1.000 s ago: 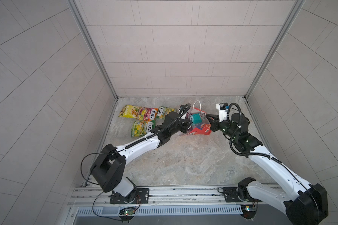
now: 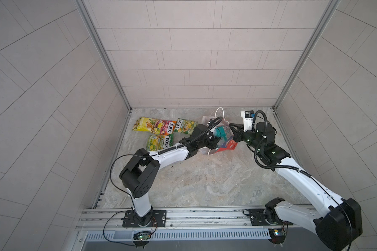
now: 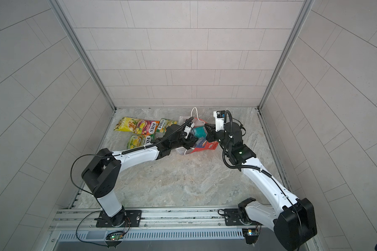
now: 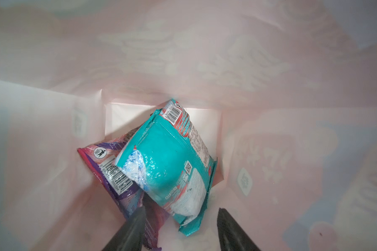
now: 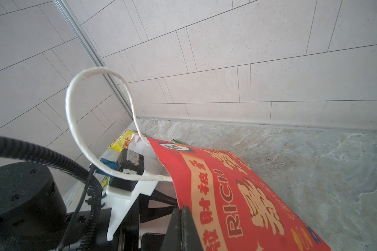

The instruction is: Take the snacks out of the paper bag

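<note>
The paper bag (image 5: 238,200), red outside with white handles, lies at the back centre, its mouth spread. Inside it, in the left wrist view, a teal snack packet (image 4: 163,159) rests on a purple one (image 4: 113,175). My left gripper is part open over them inside the bag, empty between its fingers. My right gripper is shut at the bag's red rim; whether paper is between its fingers is hard to tell. Several snack packs (image 2: 163,127) lie on the table left of the bag.
Tiled walls enclose the back and sides of the marble table (image 2: 205,179). The front middle of the table is clear; the left arm stretches across its left part.
My left arm has moved forward and right into the bag. The right arm has risen slightly, and the bag's handle stands higher than a second ago.
</note>
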